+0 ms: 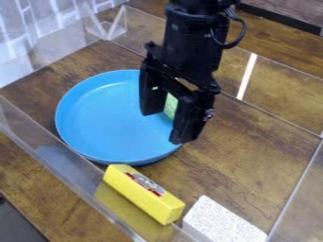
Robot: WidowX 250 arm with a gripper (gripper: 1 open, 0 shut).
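Note:
The black gripper (pixel 177 99) has its fingers apart, pointing down over the right half of a blue plate (pixel 89 118). The green oblong object (pixel 169 106) is mostly hidden behind the gripper, with only a small patch showing.
A yellow box (pixel 142 194) lies in front of the plate, with a white speckled block (pixel 222 223) to its right. Clear plastic walls run along the lower left and right edges. The wooden surface right of the plate is free.

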